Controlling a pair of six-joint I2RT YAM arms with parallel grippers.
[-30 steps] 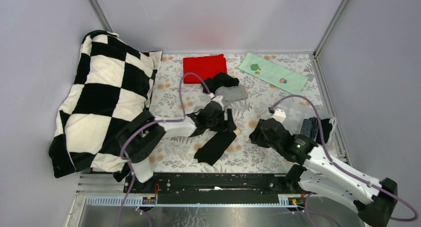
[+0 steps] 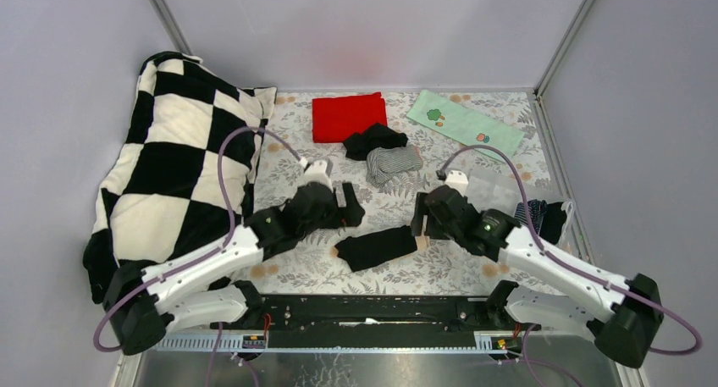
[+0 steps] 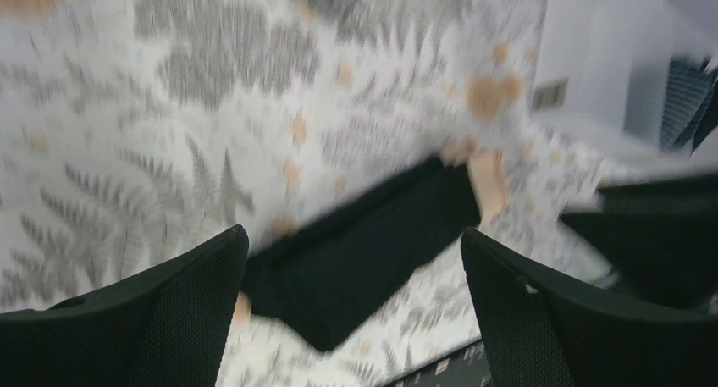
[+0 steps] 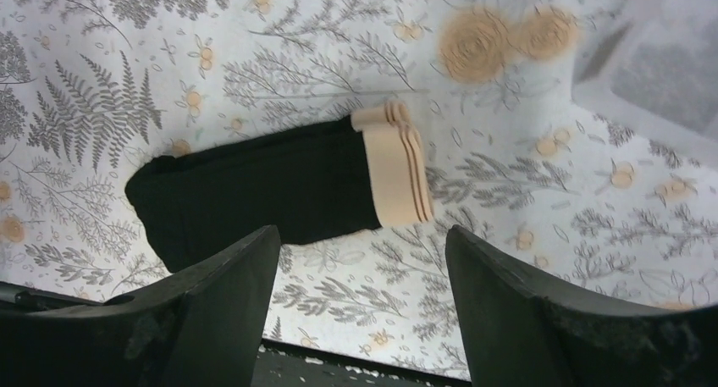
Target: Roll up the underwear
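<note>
The black underwear point(image 2: 372, 248) lies on the patterned cloth as a folded strip, with a beige waistband point(image 4: 394, 174) at its right end. In the right wrist view the strip lies flat, beyond the fingers. My right gripper point(image 2: 421, 218) is over the waistband end, its fingers apart and nothing between them. Above and left of the strip, my left gripper point(image 2: 347, 206) stands open and empty. Its wrist view is blurred, with the black strip point(image 3: 364, 243) seen beyond the fingertips.
A clear bin point(image 2: 499, 190) with rolled dark items stands at the right. Behind lie a red cloth point(image 2: 343, 118), a black garment point(image 2: 372, 140), a grey striped garment point(image 2: 393, 163) and a green cloth point(image 2: 464, 123). A checkered blanket point(image 2: 182, 167) fills the left side.
The strip has turned closer to level, its waistband end now further right. My left gripper has risen off it and is now further left. My right gripper has come left over the waistband, its fingers wider.
</note>
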